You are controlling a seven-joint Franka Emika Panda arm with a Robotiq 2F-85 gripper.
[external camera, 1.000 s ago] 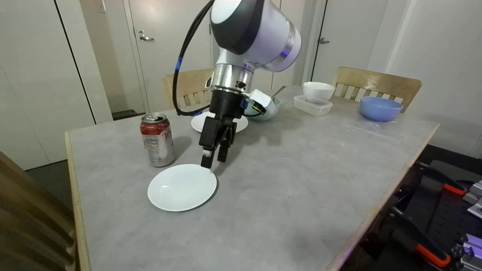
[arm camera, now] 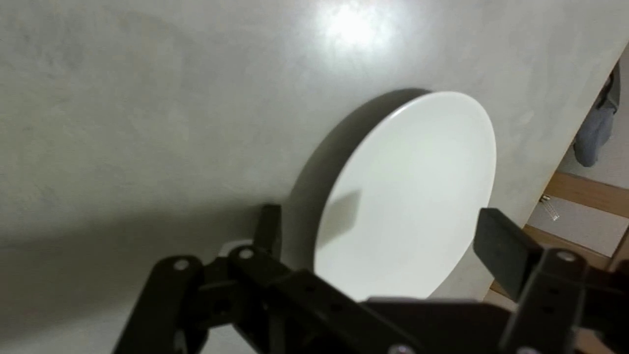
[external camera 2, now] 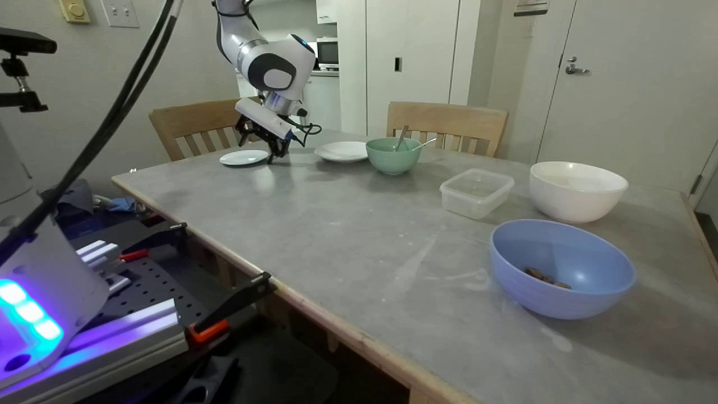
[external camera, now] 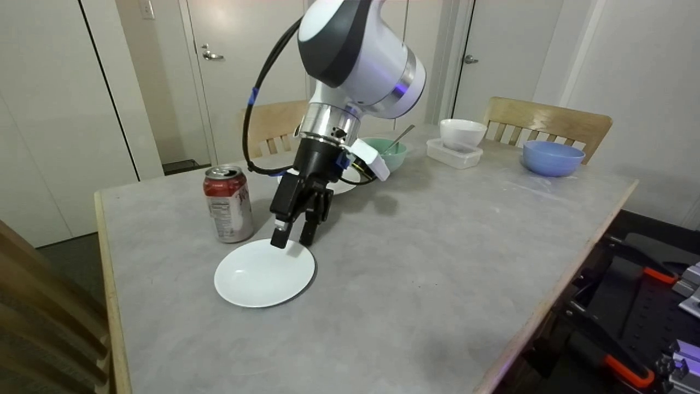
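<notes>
A small white plate point(external camera: 262, 274) lies flat on the table, bare, close to the table's left end in exterior view 1. Over its far edge stands my gripper point(external camera: 293, 240), tilted and open. In the wrist view the fingers are spread wide, with the same plate point(arm camera: 407, 194) showing between and beyond them. One finger point(arm camera: 270, 227) hangs over bare table beside the plate's rim, while the other point(arm camera: 501, 245) is by the plate's opposite side. Whether either finger touches the plate I cannot tell.
A soda can point(external camera: 229, 204) stands upright close beside the plate. Behind the gripper are another white plate point(external camera 2: 341, 152) and a green bowl point(external camera 2: 394, 158) with utensils. Farther off are a clear container point(external camera 2: 475, 193), a white bowl point(external camera 2: 577, 192) and a blue bowl point(external camera 2: 562, 269). The middle of the table is clear.
My gripper has moved left and slightly lower in exterior view 1, from beside the plate's far edge to over it. The plate and can have stayed in place.
</notes>
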